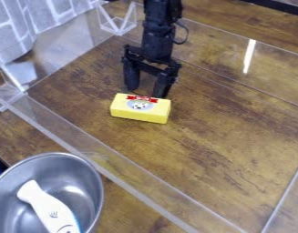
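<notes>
A yellow box [140, 113] with a red label and a small white picture lies flat on the wooden surface at the centre left. Just behind and above it is my black gripper [148, 84], open, its two fingers spread over the back part of the box. Whether the fingertips touch the box I cannot tell.
A metal bowl [80, 185] with a white utensil inside sits at the lower left, outside a clear low wall. Clear plastic and white material fill the upper left. The wooden surface to the right is empty.
</notes>
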